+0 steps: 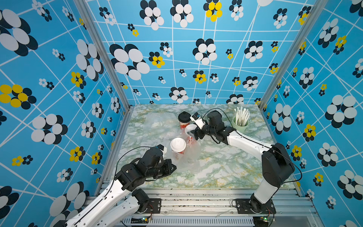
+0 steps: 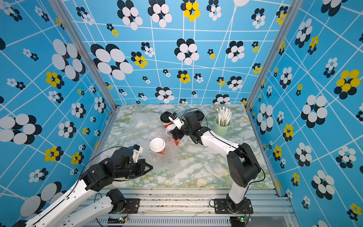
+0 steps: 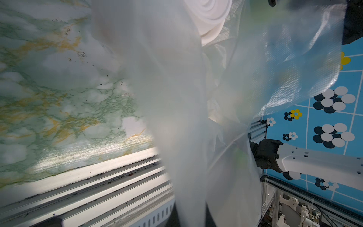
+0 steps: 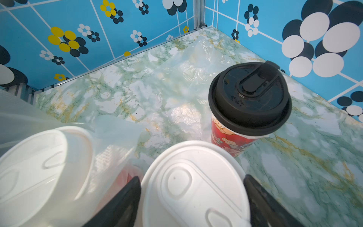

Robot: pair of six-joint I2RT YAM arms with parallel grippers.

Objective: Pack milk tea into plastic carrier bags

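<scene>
A white-lidded cup [image 1: 177, 144] stands in the clear plastic bag [image 1: 191, 164] near the table's middle. My left gripper is shut on the bag's film, which stretches up from its fingertips and covers much of the left wrist view. Close beside the bagged cup is a second white-lidded cup [image 4: 196, 185]. My right gripper is open around it, one finger [image 4: 121, 206] on each side of the lid. Whether the fingers touch the cup, and whether its base is inside the bag, I cannot tell.
A black-lidded cup [image 4: 249, 102] stands just behind. Another black lid [image 2: 198, 115] shows partly behind my right arm. A flat clear bag [image 4: 185, 81] lies at the back left, and a green holder of straws [image 1: 240, 123] at the back right. The table's front right is clear.
</scene>
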